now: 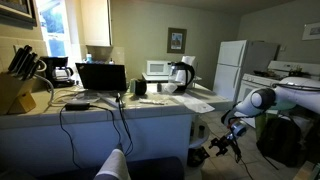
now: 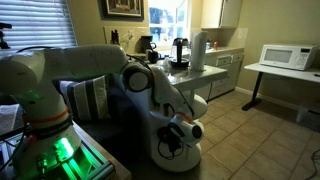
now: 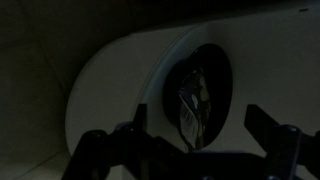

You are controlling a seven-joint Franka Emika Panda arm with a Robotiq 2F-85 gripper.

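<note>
In the wrist view, my gripper is open, its two dark fingers wide apart. Between and beyond them is a pale rounded object (image 3: 105, 100) with a dark oval opening (image 3: 222, 75). A shiny, crumpled-looking item (image 3: 194, 105) shows within that dark oval; the dim light hides what it is. Exterior view 2 has the gripper (image 2: 178, 133) low, over or in front of a white rounded container (image 2: 184, 164) on the floor. Seen from exterior view 1, the gripper (image 1: 227, 146) hangs low to the right of the counter, and the container cannot be made out.
The counter's white side (image 1: 150, 140) stands close to the arm. A fridge (image 1: 228, 69) and a stove (image 1: 288, 82) are behind it. Open tiled floor (image 2: 250, 140) stretches right of the container, toward a table with a microwave (image 2: 291, 56).
</note>
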